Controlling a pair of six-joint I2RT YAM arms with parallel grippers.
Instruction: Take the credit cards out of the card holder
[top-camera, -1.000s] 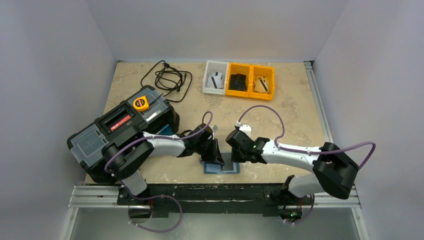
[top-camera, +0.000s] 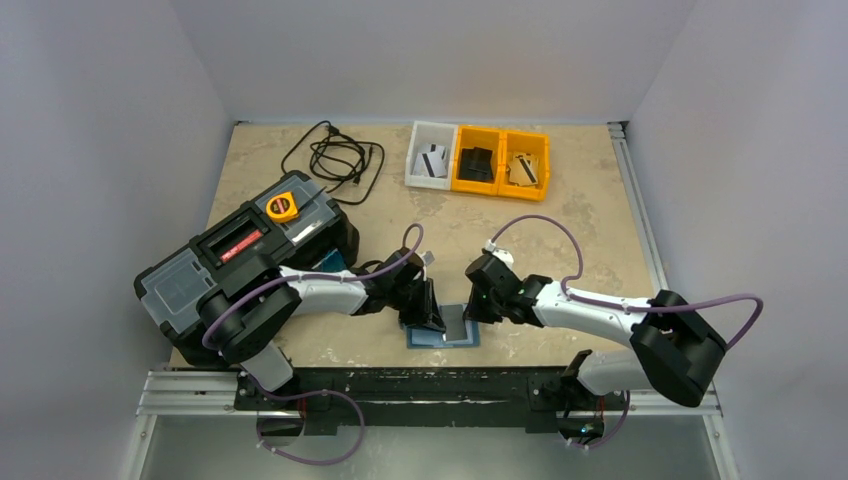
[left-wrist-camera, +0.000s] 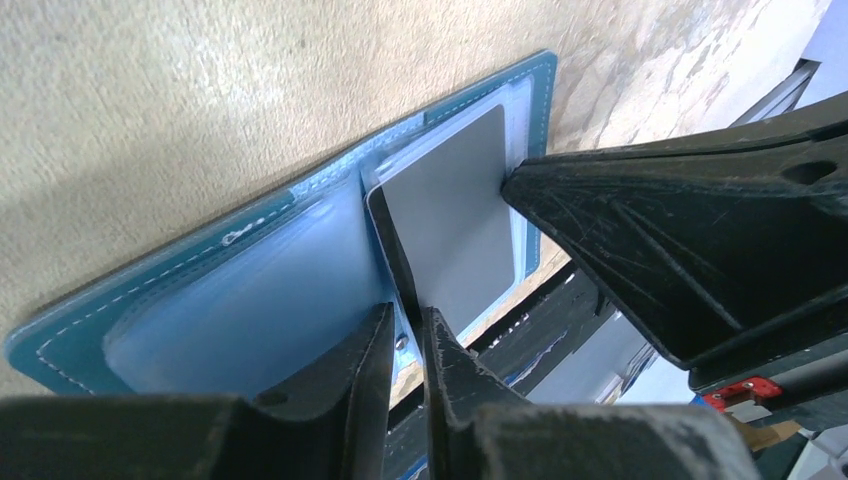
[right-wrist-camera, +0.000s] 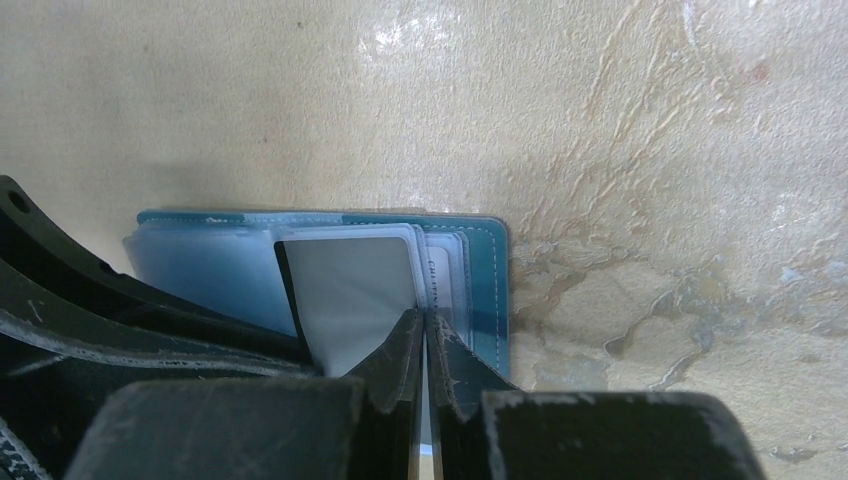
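The blue card holder (top-camera: 428, 342) lies spread on the table near its front edge, its clear sleeves facing up. In the right-hand sleeve sits a grey card (left-wrist-camera: 455, 200) with a dark stripe along its left edge. My left gripper is shut at that striped edge; whether the card's edge is between its tips cannot be told. My right gripper is shut at the sleeve's right edge, by the grey card (right-wrist-camera: 355, 290); any thin plastic between its tips is too hard to see.
At the back stand a white bin (top-camera: 431, 130) holding cards and two orange bins (top-camera: 500, 190), one with dark items, one with gold cards. A black toolbox (top-camera: 215, 262) with a yellow tape measure (top-camera: 282, 207) is at left, a coiled black cable (top-camera: 340, 160) behind it.
My right gripper and arm have shifted slightly to the right and toward the front. The left arm has barely moved, and the holder lies where it was.
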